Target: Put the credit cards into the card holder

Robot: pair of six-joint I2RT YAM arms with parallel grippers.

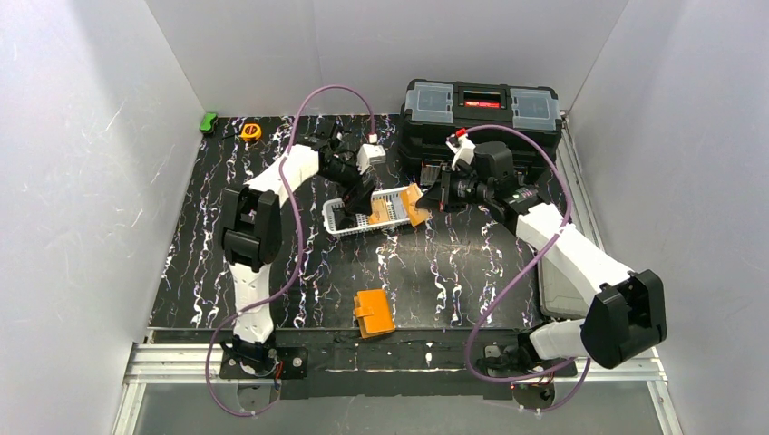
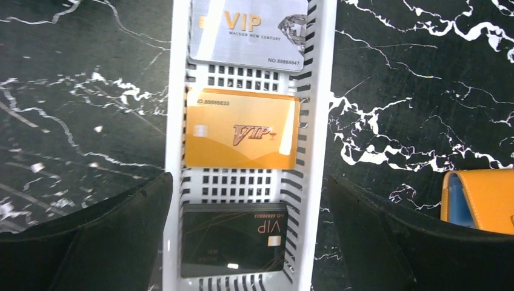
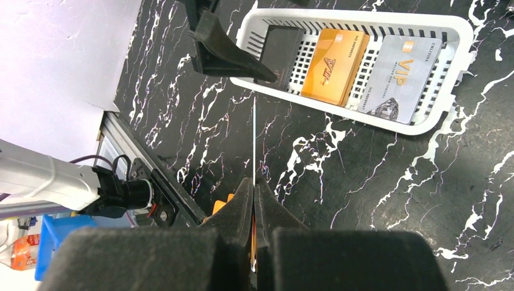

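The white basket [image 2: 320,139] holds black [image 2: 221,242], orange [image 2: 239,130] and silver [image 2: 248,30] cards. My left gripper is open above it, fingers either side, with nothing held. My right gripper is shut on a thin card [image 3: 254,145], seen edge-on in the right wrist view; it appears as an orange card [image 1: 413,205] in the top view, beside the basket's right part. The orange card holder [image 1: 374,314] lies at the table's front edge and shows a blue inside in the left wrist view.
A black toolbox [image 1: 481,118] stands at the back right. A yellow tape measure [image 1: 251,131] and a green object [image 1: 208,122] are at the back left. The marble table [image 1: 453,272] is clear at the front centre, apart from the holder.
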